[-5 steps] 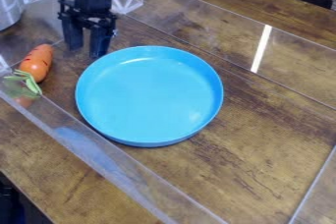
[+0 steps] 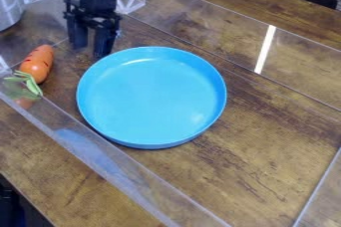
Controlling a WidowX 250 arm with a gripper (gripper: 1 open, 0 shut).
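Observation:
A black gripper (image 2: 91, 34) hangs at the upper left, low over the wooden surface just behind a large blue plate (image 2: 150, 96). Its two fingers point downward and look apart, with nothing visible between them. An orange carrot (image 2: 38, 64) with a green top lies to the left of the plate, below and left of the gripper, not touched by it.
A clear plastic barrier (image 2: 118, 171) runs diagonally along the lower left, with more clear edging at top and right. A grey cloth with a white checked pattern is cut off at the top left. The wooden surface (image 2: 260, 121) right of the plate is free.

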